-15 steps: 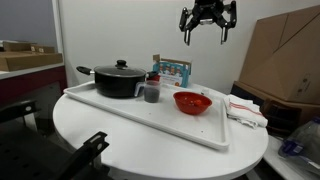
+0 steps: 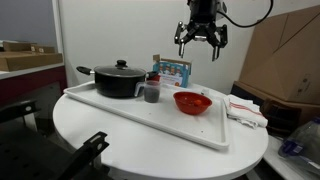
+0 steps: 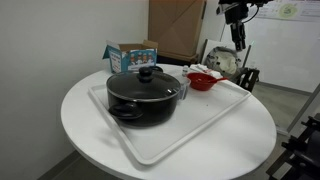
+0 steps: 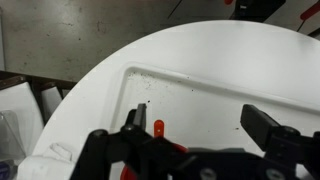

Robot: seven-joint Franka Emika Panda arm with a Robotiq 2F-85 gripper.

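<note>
My gripper (image 2: pixel 198 54) hangs open in the air above the right part of the tray, with nothing between its fingers. Below it and well apart, a red bowl (image 2: pixel 192 103) rests on the white tray (image 2: pixel 160 119). In the wrist view, only part of the bowl shows behind the gripper, and a red handle (image 4: pixel 158 129) sticks up past it. A black lidded pot (image 3: pixel 145 97) occupies the tray's other end. Between pot and bowl stands a grey, see-through cup (image 2: pixel 152 92).
An open blue-and-white box (image 3: pixel 131 58) stands behind the pot. White cloth (image 2: pixel 246 110) lies beside the tray near the table's edge. The tray's front strip and the front of the round white table (image 2: pixel 150 148) are clear.
Over the last second my gripper has come down a little and shifted slightly left in the first exterior view. It stays open; the objects on the table have not moved.
</note>
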